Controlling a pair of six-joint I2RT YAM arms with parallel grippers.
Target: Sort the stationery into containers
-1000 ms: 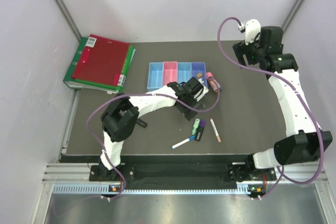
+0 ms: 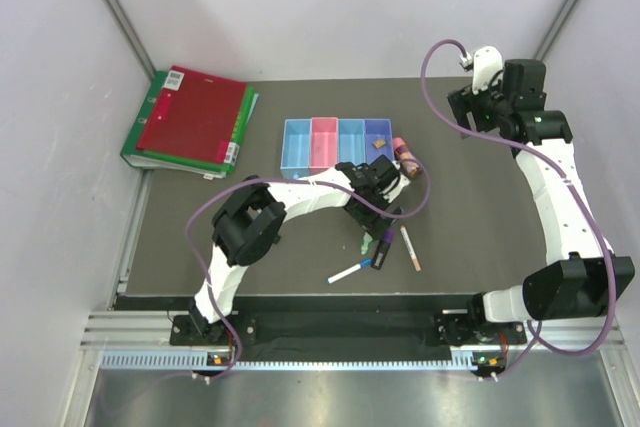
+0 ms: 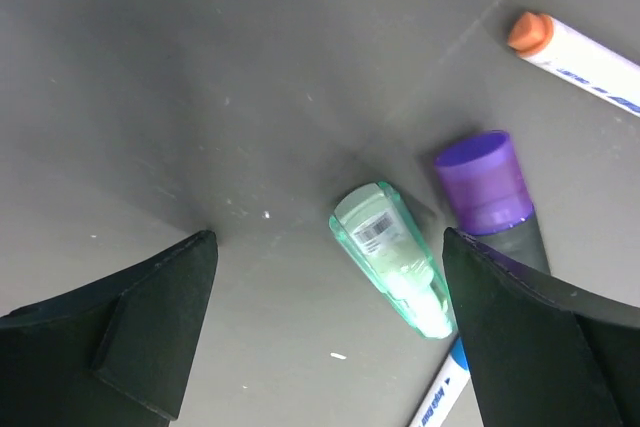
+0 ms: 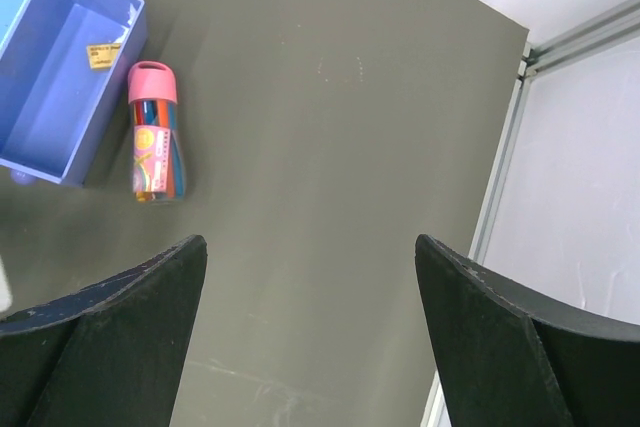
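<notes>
My left gripper hangs open over the table with a green clear item with a barcode (image 3: 390, 252) between and just beyond its fingertips. Beside it lie a purple-capped black marker (image 3: 485, 182), an orange-tipped white pen (image 3: 575, 57) and a blue-capped pen (image 3: 440, 392). The container row (image 2: 296, 142) has light blue, pink and blue compartments; the right one (image 4: 70, 87) holds a small yellowish item (image 4: 105, 55). A pink-capped case of coloured pens (image 4: 155, 147) lies right of it. My right gripper is raised at the right, open and empty.
Red and green binders (image 2: 190, 122) are stacked at the back left. The table right of the pen case is clear. Walls bound the sides and back; purple cables arch over both arms.
My left gripper has moved right and toward the table's front, over the green item and markers. The right arm shifted slightly right and frontward.
</notes>
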